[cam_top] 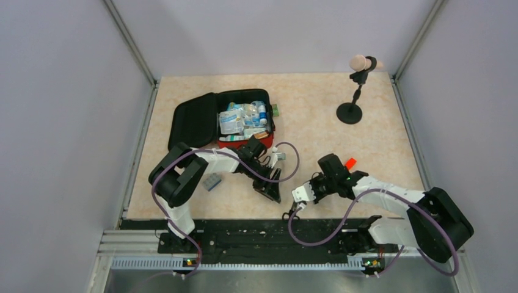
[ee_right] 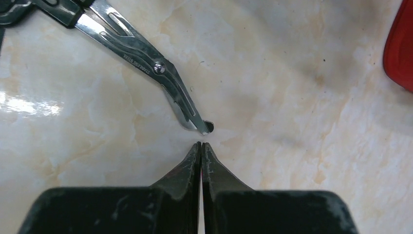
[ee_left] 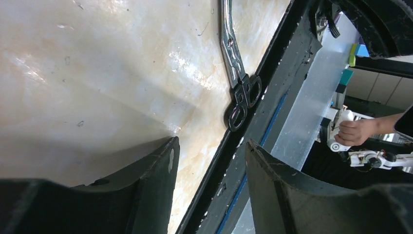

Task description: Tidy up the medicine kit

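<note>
Black-handled metal scissors [ee_right: 156,68] lie flat on the table, their blade tip just beyond the fingertips of my right gripper. That gripper is shut with its fingers pressed together and nothing between them. Left wrist view shows the scissors [ee_left: 233,56] whole-handled, loops at the table's front edge. My left gripper is open and empty, short of the handles. In the top view the red medicine kit [cam_top: 221,144] stands open at the back, filled with bottles and packs; its black lid [cam_top: 190,121] is folded left.
A grey pack [cam_top: 211,182] lies beneath the left arm, and a small box [cam_top: 281,156] sits by the left wrist. A green box [cam_top: 275,110] touches the kit's right side. Behind the right gripper lies a red item [cam_top: 350,163]. A black stand [cam_top: 349,113] occupies the back right.
</note>
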